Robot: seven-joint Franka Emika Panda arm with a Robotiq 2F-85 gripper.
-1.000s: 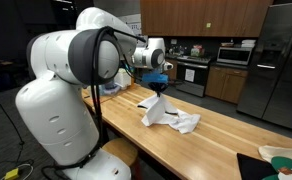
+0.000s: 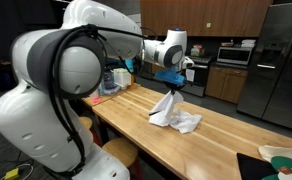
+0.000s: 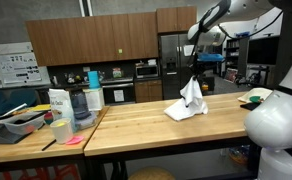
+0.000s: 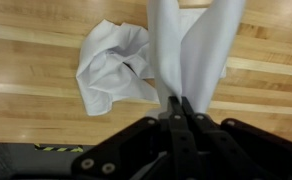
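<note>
A white cloth (image 2: 164,108) hangs from my gripper (image 2: 172,92), which is shut on its upper end. In the wrist view the held part of the cloth (image 4: 178,50) rises in a narrow fold between the fingertips. Its lower part spreads, crumpled, over the wooden table, as exterior view 2 also shows with the cloth (image 3: 192,100) beneath the gripper (image 3: 194,78). The fingers are dark and partly covered by fabric.
Several containers, among them a blue-topped bottle (image 3: 94,82) and a grey bin (image 3: 22,120), stand at one end of the table. A black item (image 2: 254,166) and a green-and-white dish (image 2: 284,154) lie at the other side. Bare wood (image 3: 136,130) stretches between.
My gripper has moved rightward and slightly up in exterior view 1, drawing the cloth's raised end with it. The part lying on the table has barely shifted.
</note>
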